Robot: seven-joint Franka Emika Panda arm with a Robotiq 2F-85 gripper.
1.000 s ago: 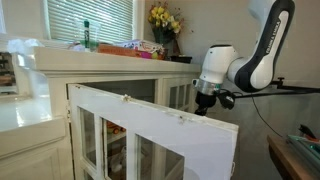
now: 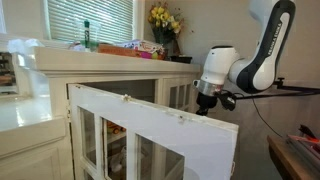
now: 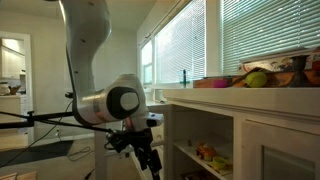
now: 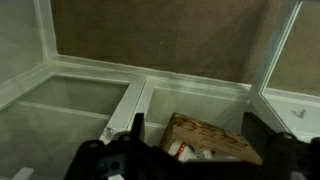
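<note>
A white cabinet door (image 2: 155,125) with glass panes stands swung out from the cabinet in the first exterior view. My gripper (image 2: 207,104) is beyond its top edge, near the far end; contact cannot be made out. In the second exterior view the gripper (image 3: 148,160) hangs beside the open cabinet (image 3: 205,130). From the wrist, two dark fingers (image 4: 138,125) stand wide apart, with nothing seen held between them. White frames with panes (image 4: 200,105) lie below, and a brown box-like thing (image 4: 210,137) shows near the fingers.
Small orange and yellow items (image 3: 208,153) sit on a shelf inside the cabinet. The white countertop (image 2: 100,60) carries a flower vase (image 2: 165,28) and boxes. A wooden surface (image 2: 290,158) lies at the right. Open space surrounds the raised arm.
The arm's upper link has moved slightly to the right over the last second. The door and the things on the counter look the same.
</note>
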